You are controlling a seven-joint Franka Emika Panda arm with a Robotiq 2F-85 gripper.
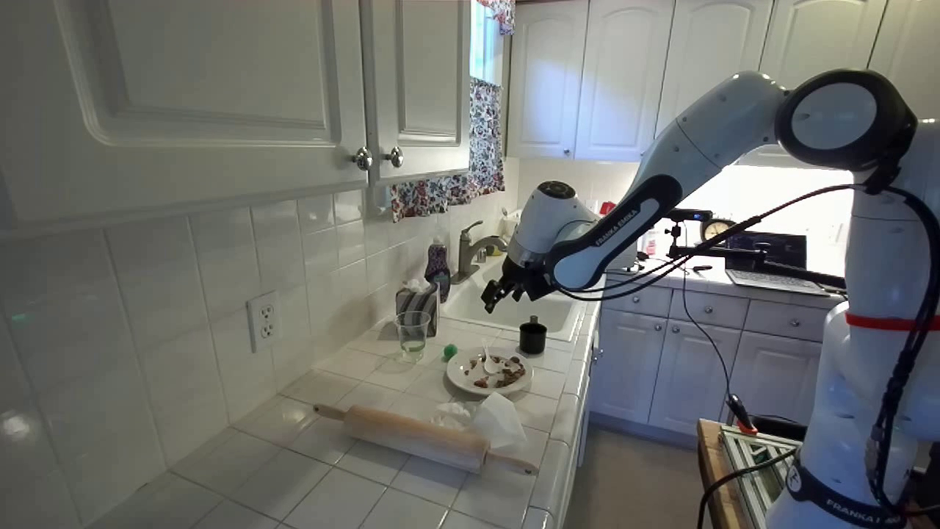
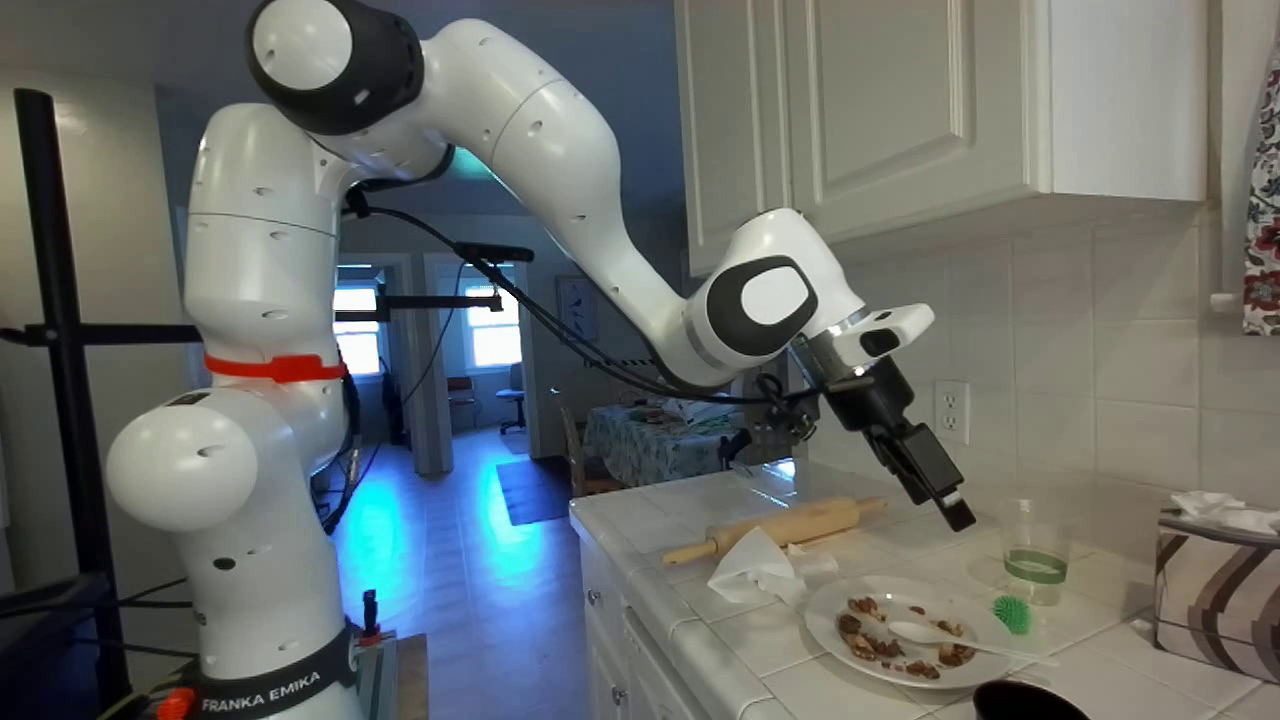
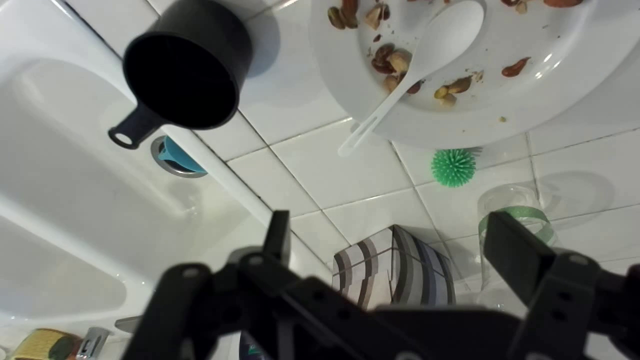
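Note:
My gripper hangs above the counter near the sink, its fingers wide apart and nothing between them. A white plate point(image 3: 534, 123) with scattered nuts and a white spoon point(image 3: 447, 39) lies on the tiles; the spoon's handle sticks out over the rim. Close to the plate is a small green spiky ball point(image 3: 453, 167). A clear cup point(image 1: 412, 335) with a green band stands near the wall. By the sink's edge sits a black cup point(image 3: 225, 36) with a handle. Crumpled white paper point(image 1: 499, 422) lies between the plate and a wooden rolling pin point(image 1: 414, 435).
A striped tissue box point(image 1: 418, 310) and a dark bottle point(image 1: 438, 269) stand along the wall by the faucet point(image 1: 467, 251). The white sink point(image 3: 78, 150) holds a blue item point(image 3: 178, 156) at its drain. Cabinets point(image 2: 888, 96) overhang the counter; bare tiles lie in front of the rolling pin.

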